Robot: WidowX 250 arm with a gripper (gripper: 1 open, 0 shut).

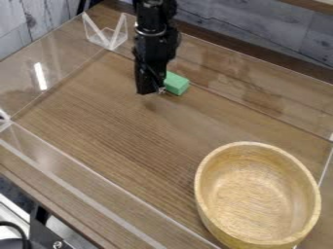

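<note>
The black robot gripper (152,86) reaches down at the upper middle, close to the tabletop. Just right of its fingers lies a small green block (174,83), partly behind the gripper. The gripper looks shut, with nothing clearly visible between its fingertips, though they are small and dark.
A large yellow bowl (256,185) fills the lower right of the wooden table. Clear plastic brackets stand at the top left and the left edge. The middle of the table is free, and a grey wall runs along the back.
</note>
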